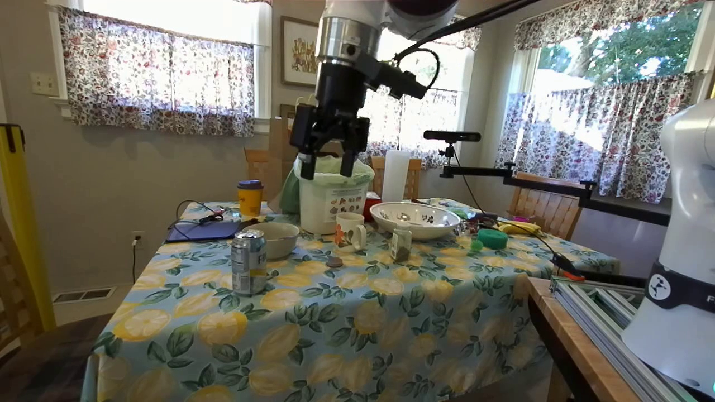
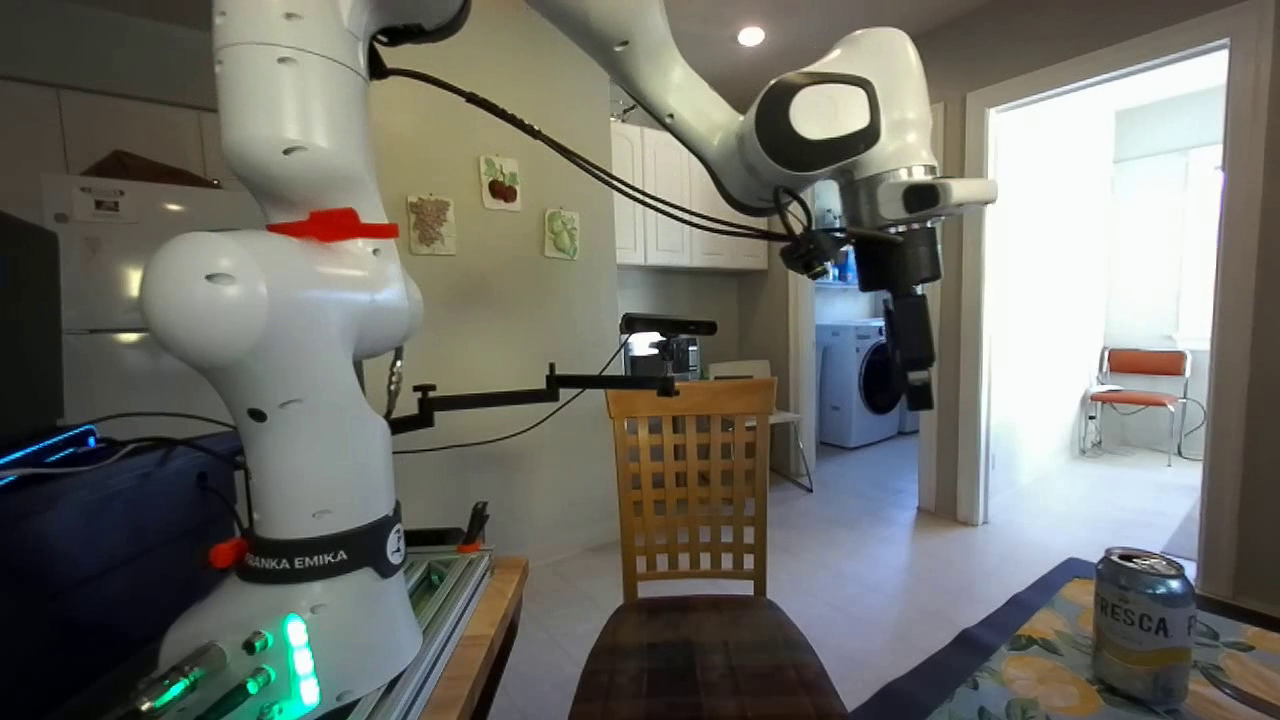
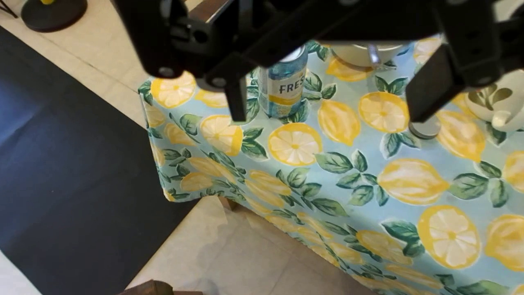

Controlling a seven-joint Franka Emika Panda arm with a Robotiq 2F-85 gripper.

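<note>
My gripper [image 1: 327, 170] hangs open above the table, its two dark fingers pointing down with nothing between them. In exterior view 1 it overlaps the white bin with a green liner [image 1: 325, 207]. A Fresca can [image 1: 248, 264] stands upright at the near left of the table, lower than the gripper and apart from it. The wrist view shows that can [image 3: 286, 88] close to the left finger in the picture, its top partly hidden by the gripper. Behind the can is a grey bowl [image 1: 280, 242]. A white mug [image 1: 350, 233] and a small round lid [image 1: 334, 262] are to its right.
A glass shaker [image 1: 400, 244] and a wide white bowl [image 1: 419, 222] stand right of the mug. Farther right are a green roll [image 1: 492, 238] and bananas [image 1: 519, 228]. A camera on a black boom [image 1: 482, 172] crosses the right side. The front of the lemon tablecloth [image 1: 322, 335] is bare.
</note>
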